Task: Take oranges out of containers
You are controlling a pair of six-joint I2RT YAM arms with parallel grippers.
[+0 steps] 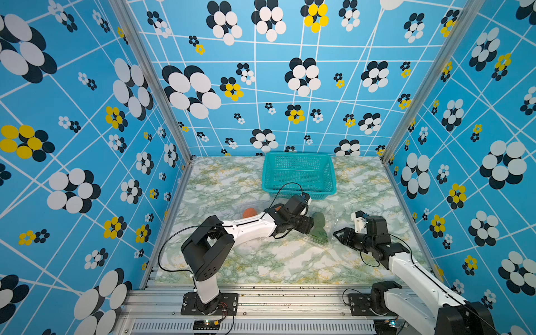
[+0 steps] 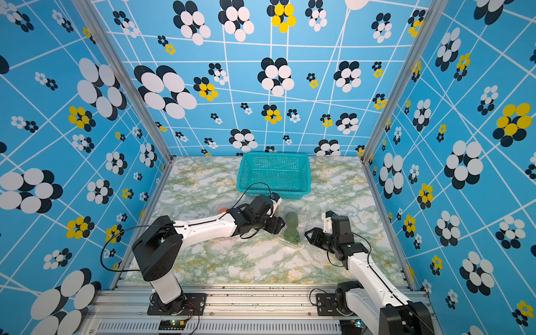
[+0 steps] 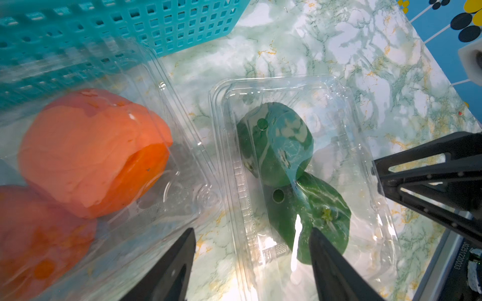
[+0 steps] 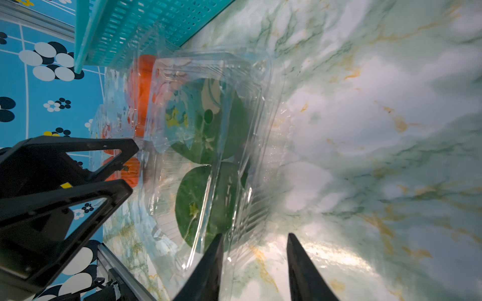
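Two round green fruits (image 3: 275, 145) lie in a clear plastic container (image 3: 369, 220), whose lid looks closed over them. Orange-coloured fruits (image 3: 95, 150) fill a second clear container (image 3: 173, 113) at its left. My left gripper is open above the near-left side of the green fruits' container, nothing between its fingers. On the right side of that container, my right gripper also stands part open and empty. Whether any fingertip touches the plastic, I cannot tell. In the top left view my left arm mostly hides the orange fruits; one (image 1: 249, 212) shows beside it.
A teal mesh basket (image 1: 298, 174) stands empty behind the containers, close to the back wall. Bare marble-patterned table (image 1: 363, 192) shows to the right and along the front. The two grippers face each other closely across the container.
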